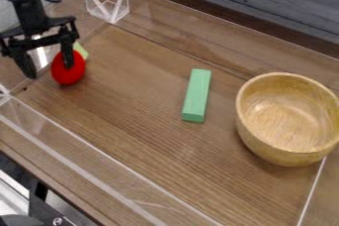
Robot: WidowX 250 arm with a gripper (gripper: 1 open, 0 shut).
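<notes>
My gripper [39,45] is at the upper left edge, open, its dark arms reaching down around the left side of a red oval object [69,67] on the wooden table [159,170]. A small yellow-green piece [79,48] shows just behind the red object. Whether the gripper touches the red object cannot be told.
A long green block [197,95] lies at center right, and a large yellow bowl [282,121] sits at the right. A white wire-like shape [106,2] stands at the upper left. The middle and front of the table are clear.
</notes>
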